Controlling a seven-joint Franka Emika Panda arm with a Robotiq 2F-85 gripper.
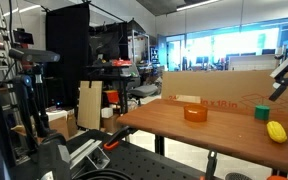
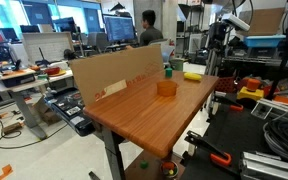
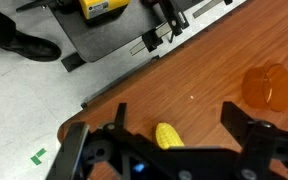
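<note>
A yellow oblong object lies near the right end of the wooden table. An orange bowl sits farther left on the tabletop, and a green cup stands behind the yellow object. From the wrist view, my gripper is open, its black fingers wide apart with nothing held. The yellow object shows between them, lower down on the table; the bowl is off to the right. The green cup does not appear in the wrist view.
A tall brown board runs along one long side of the table. Beyond the table edge in the wrist view lies a dark base with a yellow device on it. The table between bowl and yellow object is bare.
</note>
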